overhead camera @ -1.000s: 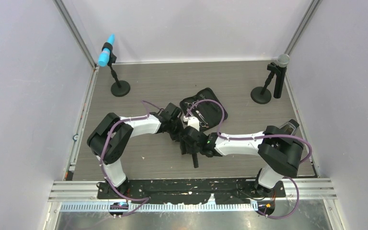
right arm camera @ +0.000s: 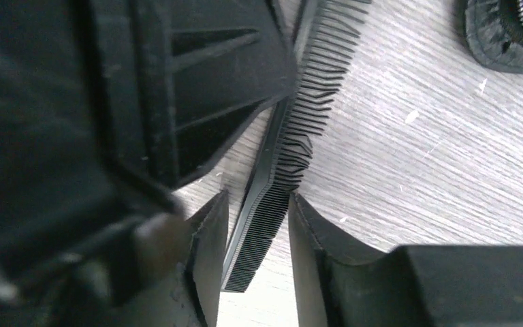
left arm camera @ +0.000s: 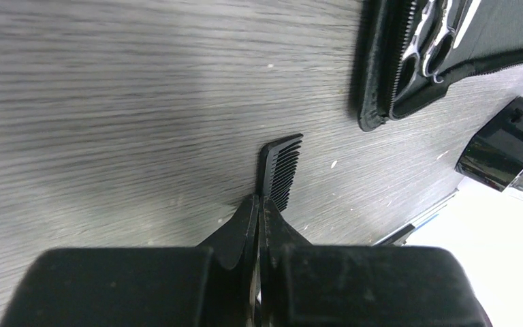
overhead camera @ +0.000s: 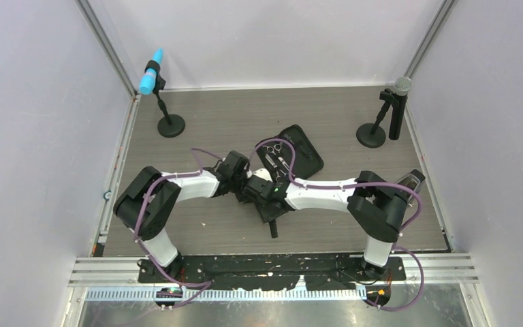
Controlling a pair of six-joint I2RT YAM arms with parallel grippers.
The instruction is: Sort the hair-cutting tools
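Note:
A black comb (right arm camera: 265, 204) lies on the table; its toothed end (left arm camera: 282, 167) shows beyond my left gripper, which is shut with its tips at the comb's edge. My right gripper has its fingers either side of the comb, part open, the right tip at the teeth. A black zipped case (overhead camera: 303, 150) with scissors (left arm camera: 436, 41) lies open behind the grippers; in the top view both wrists meet in front of it and hide most of the comb.
A stand with a blue object (overhead camera: 152, 71) is at the back left, a microphone (overhead camera: 398, 109) on a stand at the back right. The table's front left is clear.
Both arms have shifted left in the top view, the right one also slightly toward the back at its elbow. The comb's near end has moved slightly left.

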